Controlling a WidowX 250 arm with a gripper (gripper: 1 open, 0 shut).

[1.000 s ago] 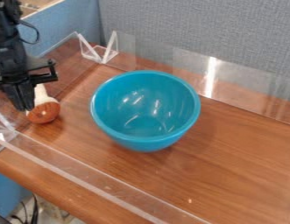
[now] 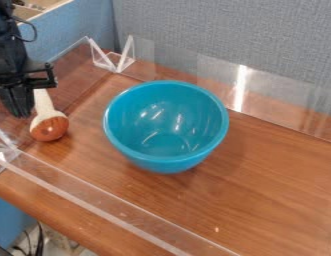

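Note:
My black gripper (image 2: 24, 95) is at the far left, low over the wooden counter. Just beside it stands a pale-handled object with a round orange-brown end (image 2: 49, 127), its light shaft rising toward the gripper. Whether the fingers touch it is hard to make out, and their state is unclear. A large teal bowl (image 2: 165, 150) sits in the middle, to the right of that object.
Clear plastic walls (image 2: 239, 90) line the back and front edges of the wooden counter (image 2: 268, 195). A white bracket (image 2: 112, 58) stands at the back left. The right part of the counter is clear.
My gripper has shifted a little to the left and back, uncovering more of the pale shaft. The bowl has stayed in place.

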